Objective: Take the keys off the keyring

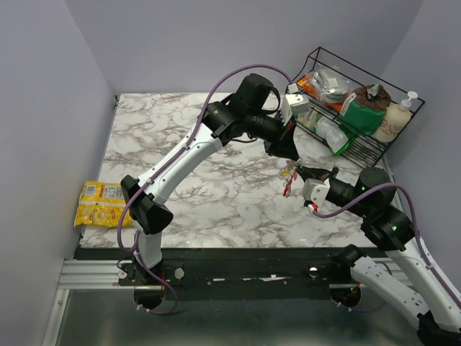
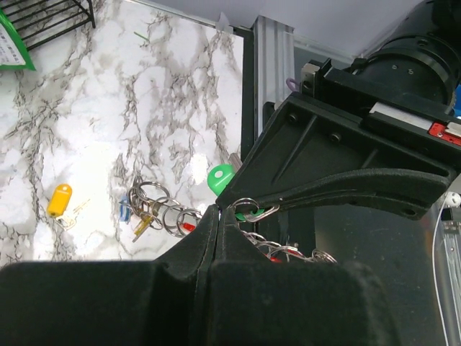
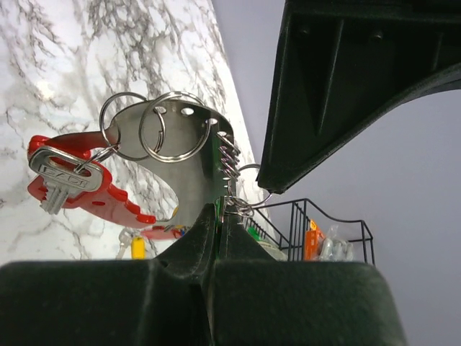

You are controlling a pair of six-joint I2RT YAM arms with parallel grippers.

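Note:
The keyring bunch [image 1: 288, 175] hangs between both grippers. In the right wrist view it is a metal holder [image 3: 194, 166] with red handle, several rings and a silver key [image 3: 61, 175]. My right gripper is shut on the keyring holder at its ringed edge. My left gripper is shut at a small ring, though what sits between its fingertips is hard to tell. Green [image 2: 220, 178] and yellow [image 2: 59, 200] key tags show in the left wrist view.
A wire rack [image 1: 364, 148] with packages and a pump bottle [image 1: 392, 122] fills the back right corner. A yellow bag [image 1: 101, 209] lies at the left. The marble worktop between is clear.

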